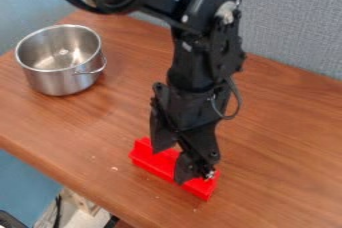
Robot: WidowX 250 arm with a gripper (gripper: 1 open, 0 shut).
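Note:
A red block [201, 186], long and rectangular, lies diagonally on the wooden table near its front edge. The black gripper [179, 158] is down over it, one finger toward the block's left part and the other near its right part, partly covering its top. Whether the fingers touch the block, or how far the fingers are apart along it, is hard to make out; they appear spread.
A steel pot [56, 62] with handles stands at the back left of the wooden table. The table's right side is clear. A grey wall [287, 22] runs behind it, and the table's left edge drops away at the lower left.

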